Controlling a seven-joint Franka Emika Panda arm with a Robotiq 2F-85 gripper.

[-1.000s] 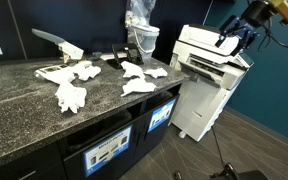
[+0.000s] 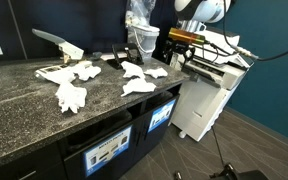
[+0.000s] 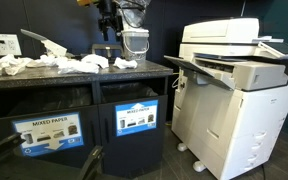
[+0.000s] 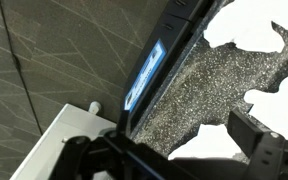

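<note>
Several crumpled white papers lie spread over the dark speckled counter [image 2: 24, 125], one of them [image 2: 71, 97] close to its front edge. My gripper [image 2: 181, 54] hangs in the air near the counter's right end, by the printer. It is open, and nothing shows between its fingers. From the wrist view, a white paper [image 4: 206, 143] lies below, partly covered by the dark gripper, with more paper [image 4: 246, 24] at the upper right. Under the counter are bin openings with blue-and-white "Mixed Paper" labels [image 3: 136, 117].
A large white printer [image 3: 234, 105] stands right of the counter, its tray sticking out toward it. At the back of the counter are a white bucket [image 3: 135, 41] and a pale angled device [image 3: 42, 43]. Open floor [image 2: 174, 160] lies in front.
In exterior view 1 my arm has swung left, from over the printer toward the counter's right end, and the gripper sits lower. The papers have not moved.
</note>
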